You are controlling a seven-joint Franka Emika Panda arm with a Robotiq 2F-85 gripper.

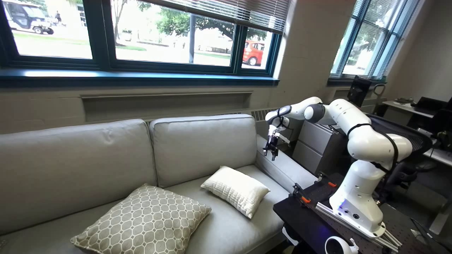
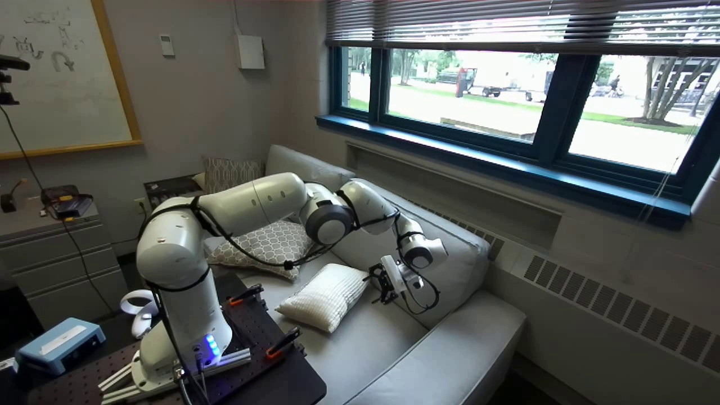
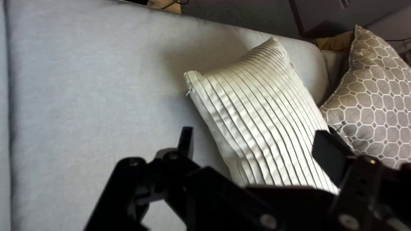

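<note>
A white ribbed pillow (image 1: 235, 190) lies flat on the couch seat, toward its armrest end. My gripper (image 1: 269, 156) is in the air above the couch near the armrest, higher than the pillow and apart from it. In the wrist view the gripper has its fingers spread wide, and the pillow (image 3: 262, 115) shows below and beyond the gap. Nothing is held. A larger patterned pillow (image 1: 146, 218) rests on the seat farther along; part of it is visible at the right of the wrist view.
The couch backrest (image 1: 203, 146) rises on the window side, and the armrest (image 2: 452, 351) closes off one end. A dark table (image 2: 297, 368) carrying the arm's base and clamps borders the couch front. Bare seat (image 2: 388, 331) lies between the white pillow and the armrest.
</note>
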